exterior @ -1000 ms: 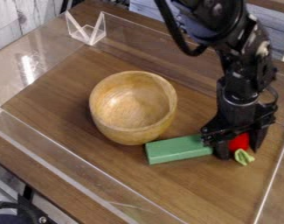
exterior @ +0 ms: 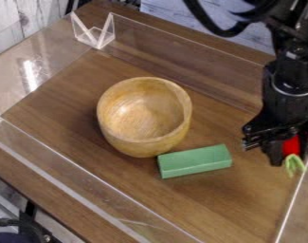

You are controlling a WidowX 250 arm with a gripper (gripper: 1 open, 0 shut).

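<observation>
The black gripper (exterior: 275, 138) is at the right edge of the wooden table, at a red object (exterior: 292, 146) with a pale green tip (exterior: 293, 164). Its fingers partly cover the red object, so whether they grip it cannot be told. A green block (exterior: 194, 161) lies left of the gripper, apart from it. A wooden bowl (exterior: 143, 115) sits left of centre, above and left of the block.
Clear plastic walls line the table (exterior: 131, 204) along its edges, and a small clear piece (exterior: 93, 28) stands at the top left. The table's upper middle and front are bare.
The gripper and the red object with the green tip have moved right and slightly up, away from the green block, which stays where it was.
</observation>
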